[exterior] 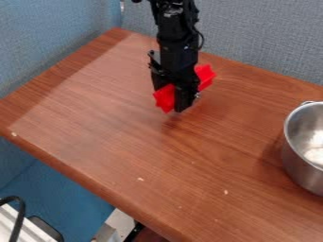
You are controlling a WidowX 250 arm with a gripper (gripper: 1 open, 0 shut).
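Observation:
My black gripper [177, 96] reaches down from the top centre over the wooden table. It is shut on a red object [164, 98], which shows on both sides of the fingers, low at the left and higher at the right. The fingers hide its middle, so its exact shape is unclear. Whether it touches the tabletop I cannot tell.
A steel pot [303, 165] with something pale inside stands at the right edge. The table [113, 151] is clear to the left and front. Blue-grey padded walls border the back and left; a cable and a white item lie beyond the lower-left corner.

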